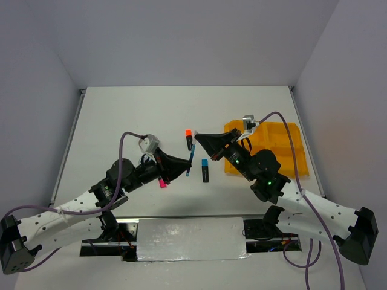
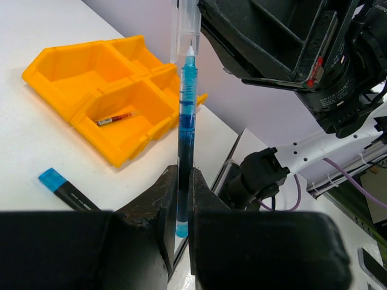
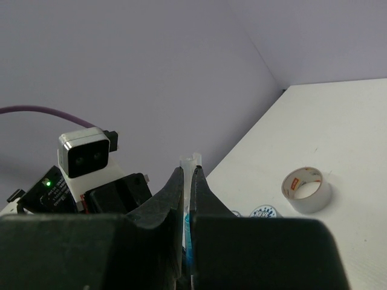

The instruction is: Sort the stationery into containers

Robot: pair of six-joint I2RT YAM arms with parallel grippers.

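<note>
My left gripper is shut on a blue pen, held upright with its point up. Just above it, my right gripper is shut on a clear cap, which sits over or at the pen's tip. A blue-topped black marker lies on the table, as do an orange-topped marker and a pink item. The yellow sectioned container on the right holds a red pen.
A tape roll and other round items show in the right wrist view. The back and left of the white table are largely clear. My right arm overlaps the container in the top view.
</note>
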